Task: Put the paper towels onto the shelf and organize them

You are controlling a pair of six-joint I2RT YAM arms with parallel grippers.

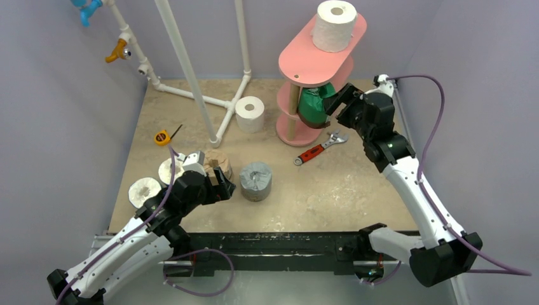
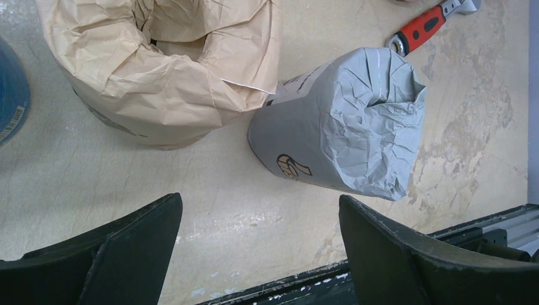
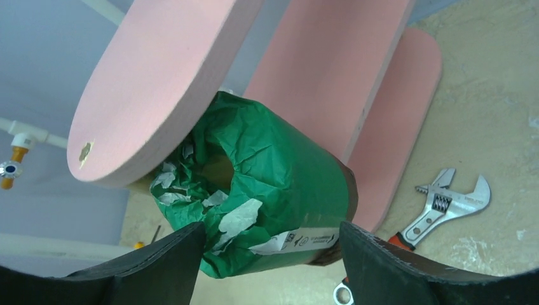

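Observation:
A green-wrapped roll (image 3: 295, 171) rests on the middle tier of the pink shelf (image 1: 318, 54), partly under its top board and overhanging the tier's edge. My right gripper is open beside the roll, fingers spread and apart from it as far as shows. On the top board stands a white roll (image 1: 334, 28). A second white roll (image 1: 250, 115) is on the table left of the shelf. My left gripper is open and empty, near a grey-wrapped roll (image 2: 375, 121) and a brown-wrapped roll (image 2: 171, 82).
Two more rolls, including a pale one (image 1: 144, 190), stand left of my left arm. White pipes (image 1: 229, 105) rise at the back left. A wrench (image 1: 321, 147) lies before the shelf, a tape measure (image 1: 162, 137) at left. The front right of the table is clear.

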